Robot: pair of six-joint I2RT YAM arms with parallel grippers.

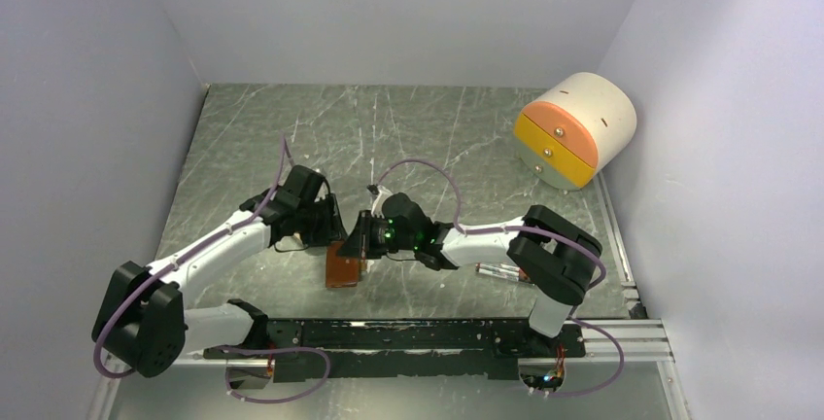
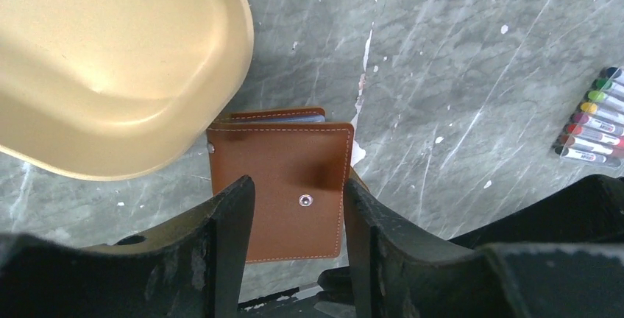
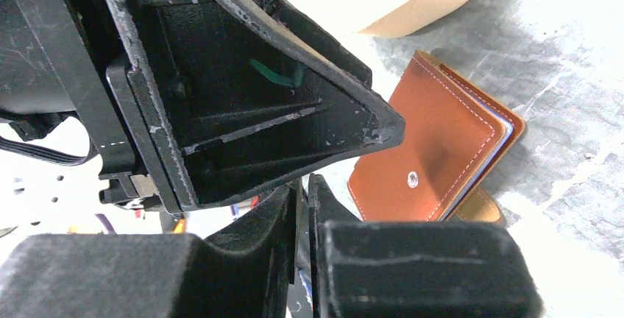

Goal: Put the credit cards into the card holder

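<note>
The brown leather card holder (image 1: 341, 272) lies folded over on the table, its snap stud facing up. A pale bluish edge (image 2: 294, 119) shows between its leather layers; whether this is a card or a clear sleeve I cannot tell. Over the holder (image 2: 294, 156), my left gripper has its fingers apart, with nothing clamped between them. My right gripper is shut close beside the holder (image 3: 430, 141); nothing can be made out between its fingertips. A tan strap (image 3: 480, 207) sticks out from the holder's side. No loose card is visible.
A cream-coloured tray (image 2: 239, 75) sits right beside the holder. Several markers in a clear pack (image 2: 592, 123) lie off to the right. The rounded drawer box (image 1: 573, 128) stands at the far right. The back middle of the table is clear.
</note>
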